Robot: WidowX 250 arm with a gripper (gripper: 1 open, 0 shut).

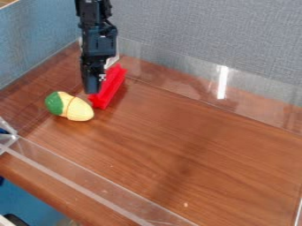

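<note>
My gripper point(92, 83) hangs from the top left, pointing down, its tip low beside the left side of a long red block point(111, 86) on the wooden surface. It looks shut, with nothing seen between its fingers; whether it touches the block is unclear. A yellow toy with a green end point(70, 107) lies just in front and to the left.
Clear walls or strips point(104, 182) edge the wooden surface point(200, 150). Its middle and right are bare. A blue padded panel stands at the left and a grey one behind. A pale object sits at the far left edge.
</note>
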